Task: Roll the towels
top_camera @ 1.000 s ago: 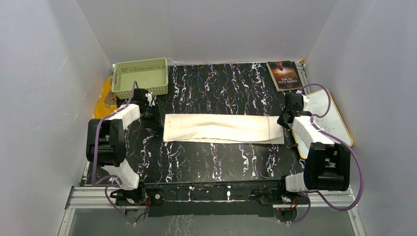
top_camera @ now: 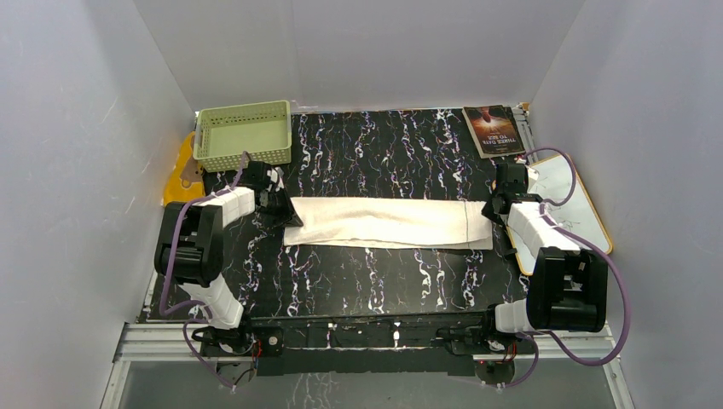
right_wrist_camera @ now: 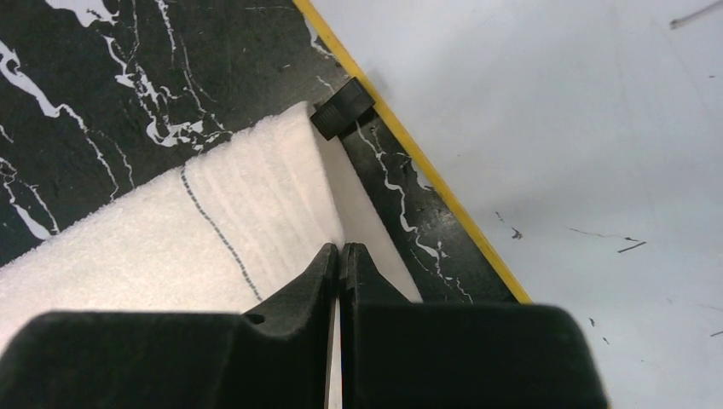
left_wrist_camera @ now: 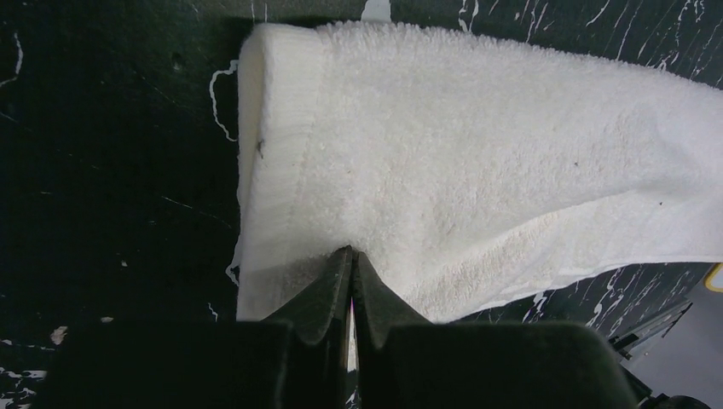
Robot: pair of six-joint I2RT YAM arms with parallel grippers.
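Observation:
A cream towel (top_camera: 384, 220) lies folded lengthwise in a long strip across the dark table. Its upper layer does not quite cover the lower one along the near edge. At the towel's left end, my left gripper (top_camera: 298, 221) is shut; in the left wrist view the fingertips of that gripper press together over the cloth, and none shows gripped between them. At the other end, my right gripper (top_camera: 487, 212) is shut too. The right wrist view has its tips (right_wrist_camera: 342, 247) together at the towel's folded end edge (right_wrist_camera: 324, 187); whether they pinch cloth is unclear.
A green basket (top_camera: 284, 156) stands at the back left, near a yellow object (top_camera: 177, 186). At the back right lies a book (top_camera: 494, 130). Close beside the right gripper is a yellow-edged whiteboard (right_wrist_camera: 546, 128). Bare table lies behind and in front of the towel.
My left gripper has come rightward from beside the towel to over its left end, and slightly nearer the front. The towel and the right arm look almost unchanged.

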